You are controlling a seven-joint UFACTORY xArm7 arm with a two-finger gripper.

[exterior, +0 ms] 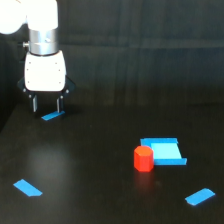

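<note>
Toward the upper left of the camera view, my white gripper (47,104) hangs over the table, its two dark fingers spread apart. Nothing shows between them. A small red block (143,158), roughly rounded or many-sided, stands on the dark table right of the middle, well away from the gripper. Just behind it lies a blue-edged square with a pale centre (165,151). The block overlaps the square's left front part in this view; whether it rests on the square or just in front of it I cannot tell.
Blue strips lie flat on the table: a left strip (27,187) near the front, a right strip (200,197) near the front, and a rear strip (53,116) below the gripper. Bare table lies between the gripper and the block. A dark curtain (140,50) hangs behind.
</note>
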